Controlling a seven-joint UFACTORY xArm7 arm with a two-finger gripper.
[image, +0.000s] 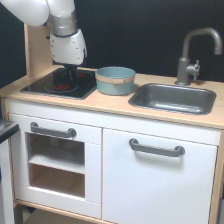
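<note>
A grey-green pot (115, 80) stands upright on the wooden counter between the dark stove top and the sink. My gripper (70, 73) points down from the white arm, over the back part of the stove top (62, 85), to the left of the pot and apart from it. Its dark fingers blend into the dark background, so whether they are open or shut does not show. I make out nothing hanging from them.
To the right lies an empty metal sink (172, 98) with a tall grey faucet (188, 60) behind it. Below are an open-fronted shelf (57, 160) and a white door (158, 178) with a grey handle (157, 148). The counter's front edge is clear.
</note>
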